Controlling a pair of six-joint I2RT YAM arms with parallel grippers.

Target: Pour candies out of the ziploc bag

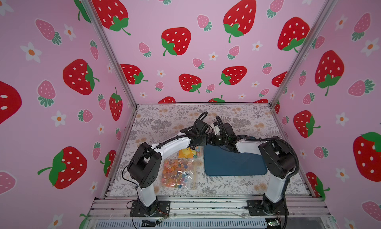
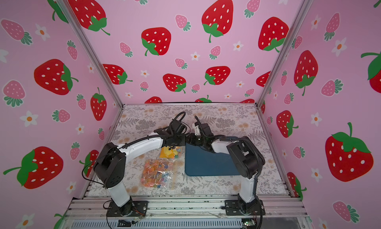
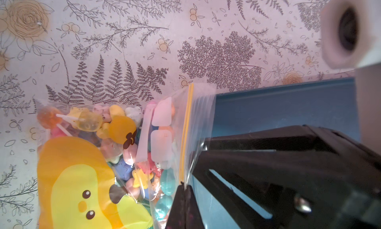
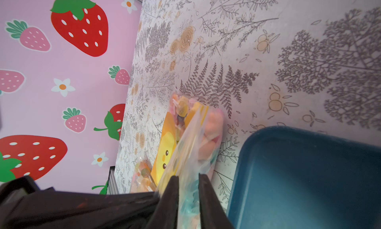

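The clear ziploc bag, with a yellow zip strip and a duck print, is full of colourful candies. My left gripper is shut on the thin plastic at its zip edge, fingertips together. That edge stands raised in the right wrist view, where the bag shows lengthwise. My right gripper is part open, a gap between its fingertips, and the bag's edge shows in line with that gap; contact cannot be told. From above, both arms hide most of this bag.
A blue tray lies to the right of the bag, empty where it shows, partly under the right arm. A clear bag of wrapped candies lies in front. The back of the table is free.
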